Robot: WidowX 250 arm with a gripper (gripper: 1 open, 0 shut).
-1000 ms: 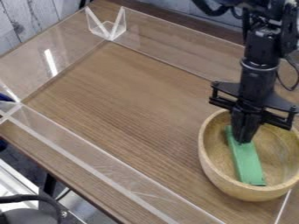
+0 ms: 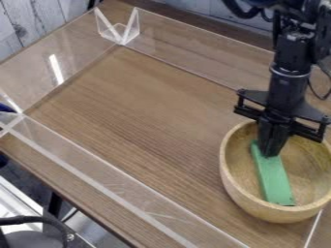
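A wooden bowl (image 2: 311, 194) sits at the lower right of the table, holding a long green object (image 2: 276, 179) that lies lengthwise inside it. My black gripper (image 2: 269, 145) reaches down into the bowl at the upper end of the green object, its fingertips close together; whether they touch that object is hard to tell.
The wooden table (image 2: 130, 116) is mostly clear to the left. Clear panels run along its edges. A white bracket-like shape (image 2: 119, 31) is at the back left, and dark equipment (image 2: 29, 232) is at the lower left corner.
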